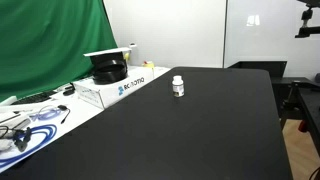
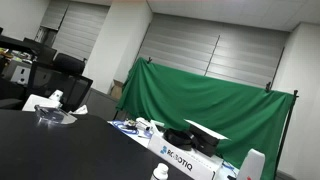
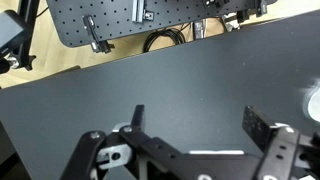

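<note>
A small white bottle (image 1: 178, 86) with a label stands upright on the dark tabletop in exterior view 1. Its white top (image 2: 160, 172) shows at the bottom of exterior view 2. In the wrist view my gripper hangs over bare dark table, fingers wide apart and nothing between them. A pale round thing (image 3: 314, 103) is cut off by that view's right edge; I cannot tell what it is. A clear bowl-like container (image 2: 55, 115) sits on the table at the left of exterior view 2.
A perforated metal plate (image 3: 110, 20) with cables and brackets runs along the top of the wrist view. Behind the table, a white Robotiq box (image 1: 125, 92) carries a black item (image 1: 110, 70). Much of the dark table (image 1: 150, 140) is clear.
</note>
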